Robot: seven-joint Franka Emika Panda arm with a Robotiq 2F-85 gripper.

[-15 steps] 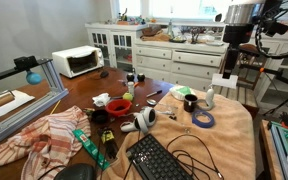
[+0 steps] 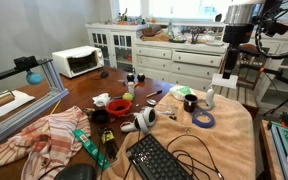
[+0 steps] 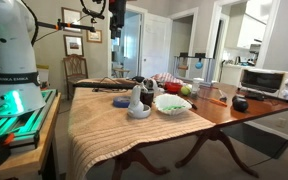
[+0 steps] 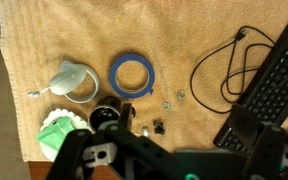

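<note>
My gripper is open, high above the table, with nothing between its fingers; in exterior view 1 it hangs at the upper right. Below it in the wrist view, a blue tape roll (image 4: 131, 75) lies flat on the tan cloth (image 4: 184, 30). Left of the roll is a white rounded item (image 4: 68, 78) with a ring-shaped part. A dark mug (image 4: 106, 112) stands just below the roll, partly hidden by one finger. The black keyboard (image 4: 279, 80) and its cable (image 4: 227, 75) lie on the right.
Small metal parts (image 4: 166, 105) are scattered near the mug. Farther off are a red bowl (image 2: 118, 106), a green box (image 2: 87, 142), a striped towel (image 2: 46, 145) and a toaster oven (image 2: 76, 61). Bare cloth shows around the roll.
</note>
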